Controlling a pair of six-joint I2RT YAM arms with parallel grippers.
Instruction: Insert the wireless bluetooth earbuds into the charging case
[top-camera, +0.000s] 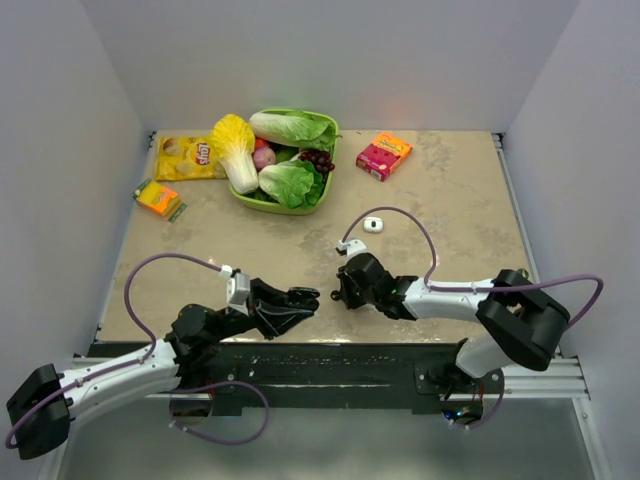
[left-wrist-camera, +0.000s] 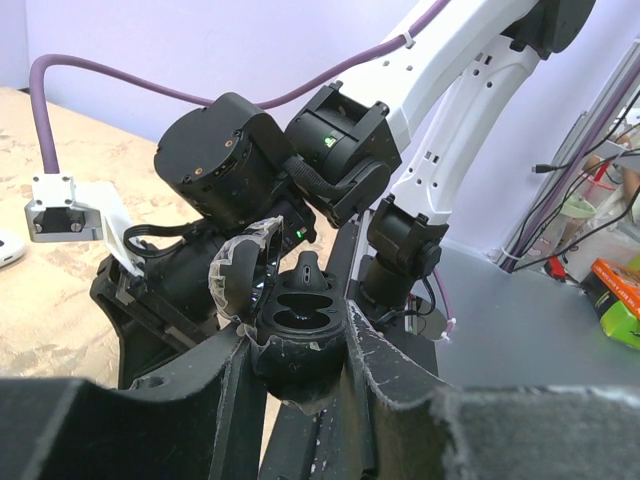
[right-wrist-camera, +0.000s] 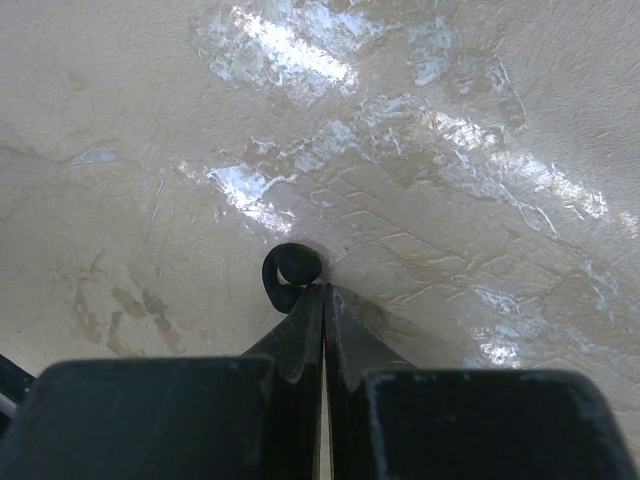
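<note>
A black earbud (right-wrist-camera: 290, 272) lies on the tabletop, just beyond and slightly left of the tips of my right gripper. Those fingers are pressed together with nothing between them, and they cover the earbud's near edge. In the top view the earbud (top-camera: 336, 295) shows beside the right gripper's end. My left gripper is shut on the black charging case (left-wrist-camera: 303, 325), holding it up near the table's front edge. The case's lid (left-wrist-camera: 240, 275) stands open, and dark earbud recesses face up inside.
A small white device (top-camera: 373, 225) lies behind the right gripper. Farther back are a green basket (top-camera: 333, 188) of vegetables, a pink-orange box (top-camera: 384, 156), a yellow chip bag (top-camera: 188, 158) and an orange packet (top-camera: 158, 198). The middle of the table is clear.
</note>
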